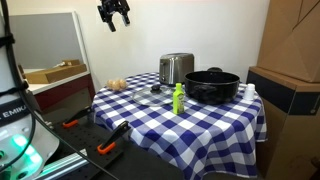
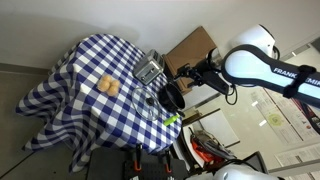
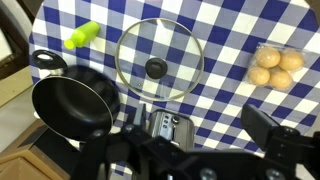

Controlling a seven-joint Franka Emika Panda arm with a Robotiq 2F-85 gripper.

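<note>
High above the table hangs my gripper point(image 1: 119, 25), open, with nothing between its fingers; a fingertip point(image 3: 252, 117) shows at the lower right of the wrist view. Below it on the checked cloth lie a clear glass lid point(image 3: 197, 72) with a dark knob, a black pot point(image 3: 72, 105) and a green bottle point(image 3: 82, 36). Several eggs point(image 3: 262, 75) sit grouped in a clear holder at the right of the wrist view. The steel toaster point(image 1: 176, 68) stands at the back, partly covered by my gripper in the wrist view.
A small white container point(image 1: 250, 91) stands right of the pot. Stacked cardboard boxes point(image 1: 289, 110) rise beyond the table's right side. Bare checked tablecloth point(image 1: 212, 130) lies along the front of the table.
</note>
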